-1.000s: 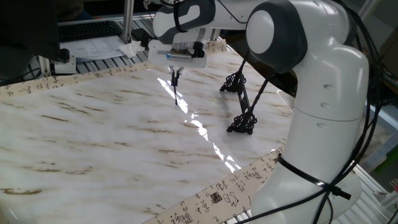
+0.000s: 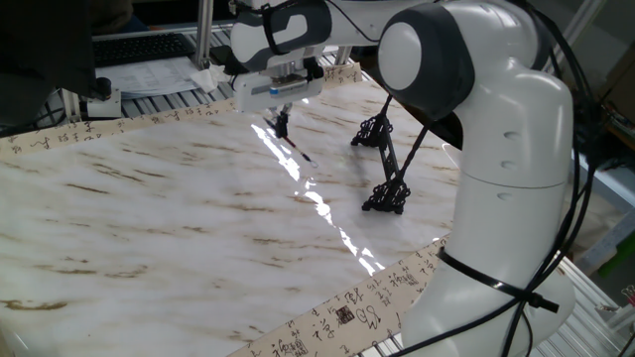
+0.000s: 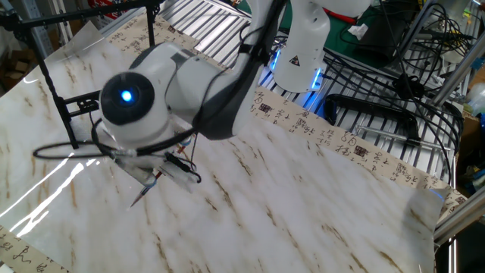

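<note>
My gripper (image 2: 282, 123) is above the far part of the white marbled sheet (image 2: 149, 218), shut on a slim dark brush (image 2: 294, 147). In exterior view 1 the brush slants down to the right from the fingers. In exterior view 2 its pointed tip (image 3: 138, 199) juts out to the lower left, below the arm's wrist, which hides most of the gripper (image 3: 161, 173). Whether the tip touches the sheet, I cannot tell.
A black openwork rack (image 2: 389, 164) stands on the sheet, right of the gripper in exterior view 1. Strips of cloth with written characters (image 2: 344, 315) border the sheet. Beyond the far edge lie a keyboard (image 2: 139, 48) and papers (image 2: 149, 79). Much of the sheet is bare.
My gripper has shifted slightly left in exterior view 1 and tilted. The brush, nearly upright a second ago, now leans, its lower end swung to the right.
</note>
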